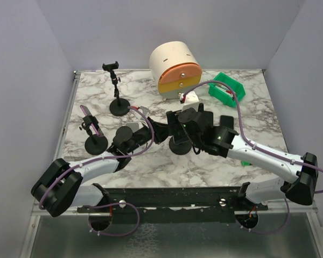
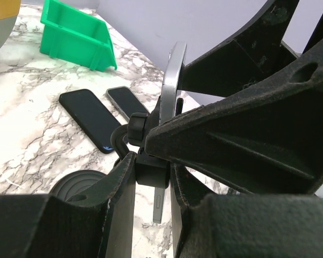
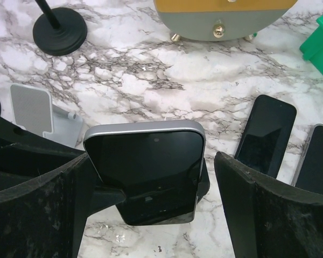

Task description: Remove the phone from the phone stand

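Observation:
The black phone with a silver rim (image 3: 151, 171) is upright on a small black stand, whose round base (image 1: 180, 148) shows in the top view. My left gripper is shut on a black part of the stand, at the left edge of the phone, which appears edge-on in the left wrist view. My right gripper stands open over the phone, its fingers reaching to either side of it; whether they touch it is unclear.
Two phones (image 3: 265, 134) (image 3: 315, 158) lie flat at the right. A green bin (image 1: 226, 88) and rounded box (image 1: 175, 67) are at the back. Other stands (image 1: 119, 106) (image 1: 96, 142) occupy the left.

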